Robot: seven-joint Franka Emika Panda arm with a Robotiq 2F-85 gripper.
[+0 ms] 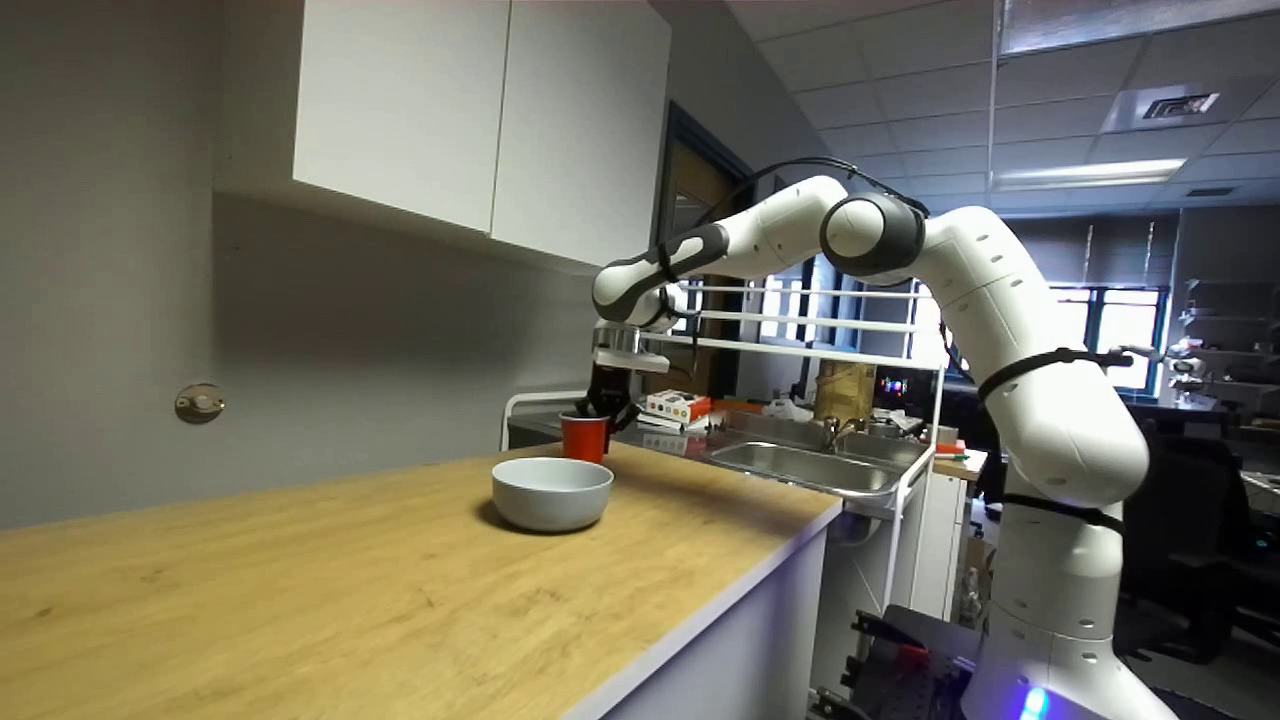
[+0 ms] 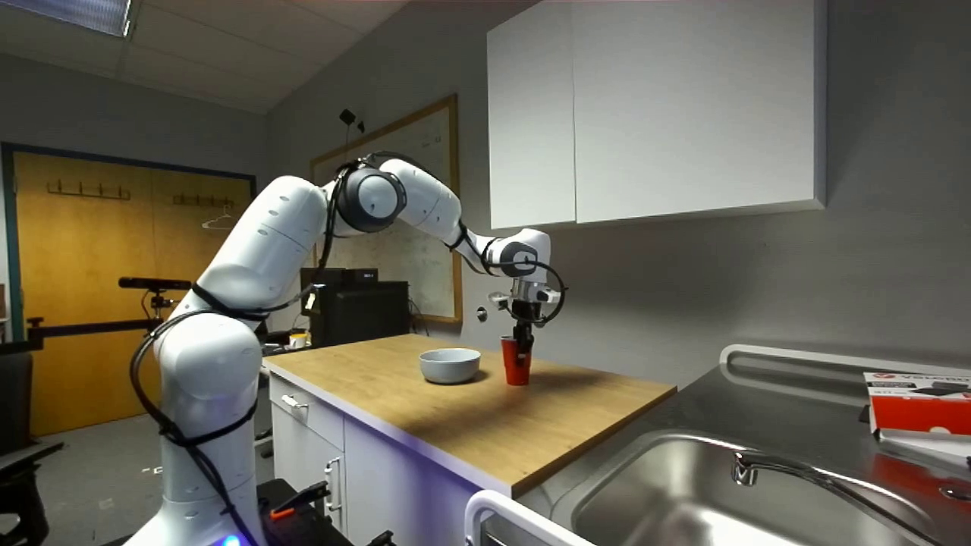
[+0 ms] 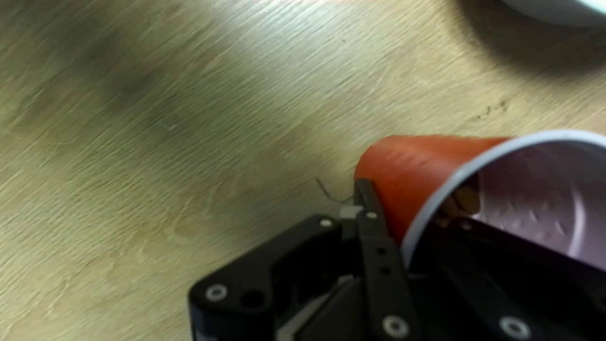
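A red cup (image 2: 516, 365) with a pale rim and lining stands on the wooden counter, close to the wall. My gripper is shut on its side wall. One dark finger (image 3: 372, 216) presses the outside, while the other reaches down inside the cup, its tip hidden. Small brown pieces (image 3: 467, 199) show at the bottom of the cup in the wrist view. Beside the cup is a light grey bowl (image 1: 552, 494), whose inside is not visible.
The wooden counter (image 1: 300, 576) is bare apart from cup and bowl. White cabinets (image 2: 692, 118) hang above it. A metal sink (image 2: 674, 464) lies beyond the counter's end, with a red and white box (image 2: 919, 405) near it.
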